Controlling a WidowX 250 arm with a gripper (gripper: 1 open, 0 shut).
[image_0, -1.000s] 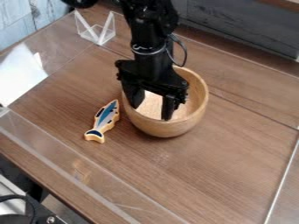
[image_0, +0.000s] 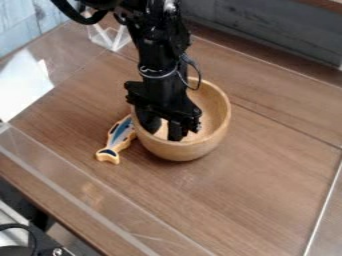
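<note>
A black robot arm comes down from the top, its gripper (image_0: 163, 122) reaching into a wooden bowl (image_0: 206, 133) at the middle of the table, over the bowl's left part. The fingers are dark against the bowl, and I cannot tell how far apart they are or whether anything is between them. A blue and tan fish-shaped toy (image_0: 116, 140) lies just left of the bowl, near its wall.
A clear plastic object (image_0: 107, 36) stands at the back left. A white sheet (image_0: 19, 84) lies at the left edge. A wall runs along the back. The table (image_0: 254, 200) is bare at right and front.
The gripper and the bowl have moved a little to the left, so the bowl is now closer to the fish toy.
</note>
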